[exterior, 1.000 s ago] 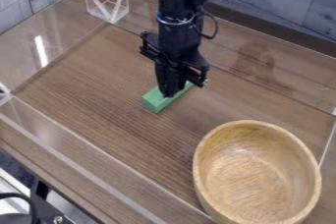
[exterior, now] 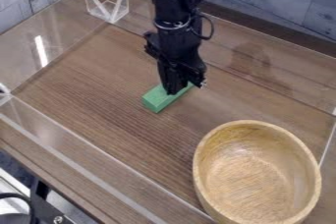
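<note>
The black robot arm reaches down from the top centre of the camera view. Its gripper (exterior: pixel 175 79) hangs over a flat green object (exterior: pixel 160 98) lying on the wooden table, hiding part of its far end. I cannot tell whether the fingers are open or shut, or whether they touch it.
A large round beige bowl (exterior: pixel 256 174) occupies the lower right. Clear plastic pieces stand at the upper left (exterior: pixel 105 2) and left edge. The left and middle of the table (exterior: pixel 92 90) are mostly bare. A black cable is at the bottom left corner.
The arm has shifted slightly left and the gripper has turned a little. The green object looks almost unmoved.
</note>
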